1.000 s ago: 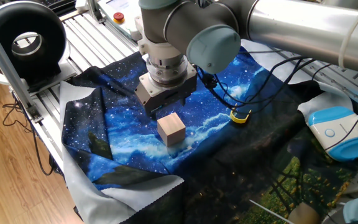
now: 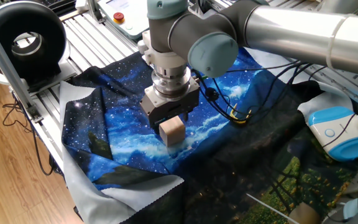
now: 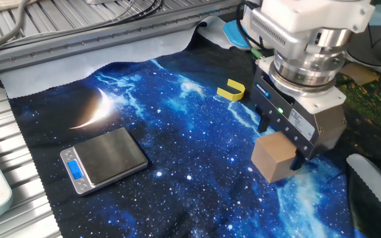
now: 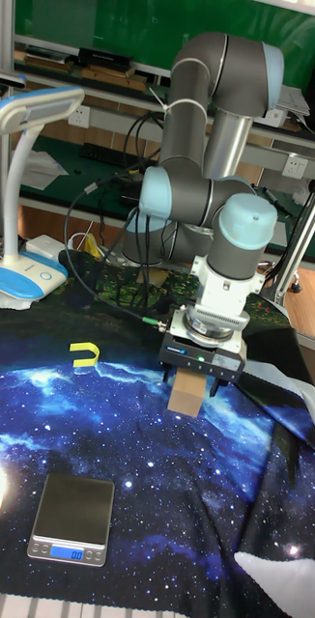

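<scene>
A light wooden block (image 3: 274,157) rests on the starry cloth below my gripper (image 3: 281,143). The gripper points down, its fingers (image 3: 298,161) open on opposite sides of the block. In exterior view 3 a small gap shows between the block (image 4: 186,393) and the right finger (image 4: 212,389). From exterior view 1 the block (image 2: 173,132) stands at the near side of the gripper (image 2: 170,123), partly covering the space between the fingers. Any contact at the far finger is hidden.
A digital scale (image 3: 106,160) with an empty plate lies on the cloth. A yellow U-shaped piece (image 3: 231,90) sits near the gripper. A white and blue lamp (image 4: 25,276) stands at the cloth's edge. Wrinkled folds (image 2: 129,193) run along the near cloth edge.
My gripper has come down and toward the block, and its fingers now stand about it. The block has stayed in nearly the same place on the cloth.
</scene>
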